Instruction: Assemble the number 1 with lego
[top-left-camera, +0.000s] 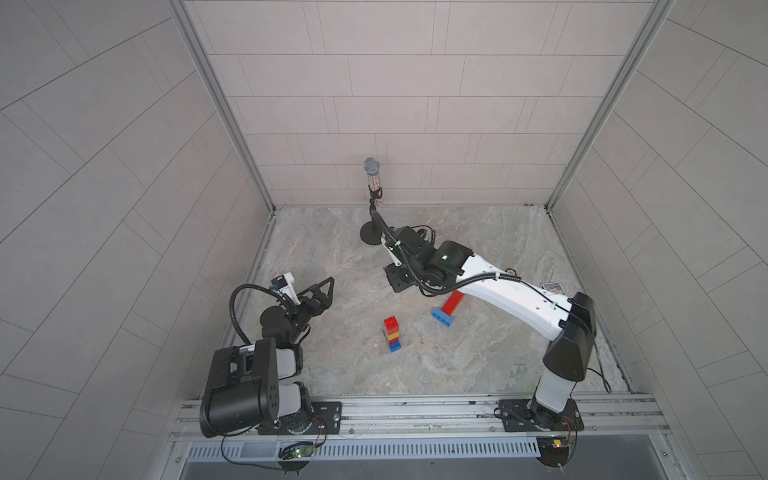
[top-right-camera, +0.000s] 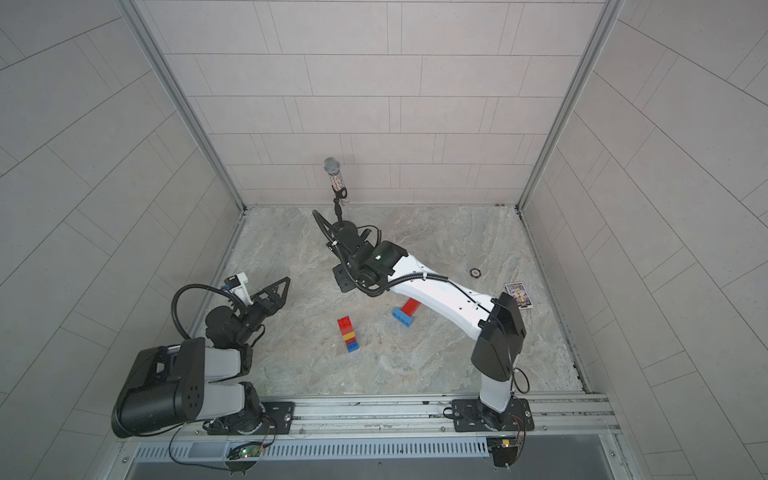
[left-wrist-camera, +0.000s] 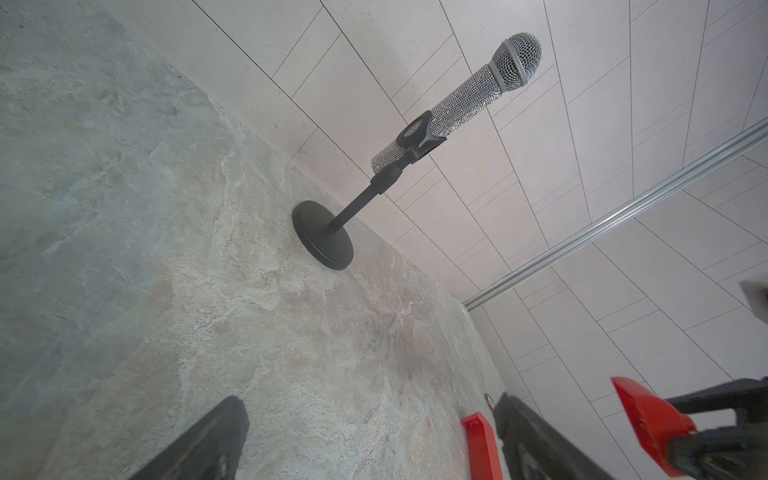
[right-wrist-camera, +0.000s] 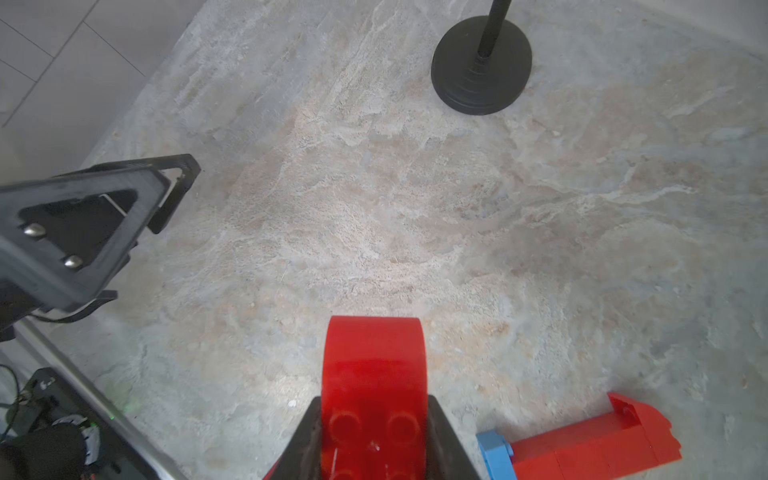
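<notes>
My right gripper is shut on a red brick, held above the table's middle, mostly hidden by the arm in the top views. My left gripper stands open at the left. A stack of red, yellow and blue bricks stands in the front middle. To its right lie a red piece and a blue brick joined in a T shape.
A microphone on a stand stands at the back. A small ring and a card box lie at the right. The left front of the table is clear.
</notes>
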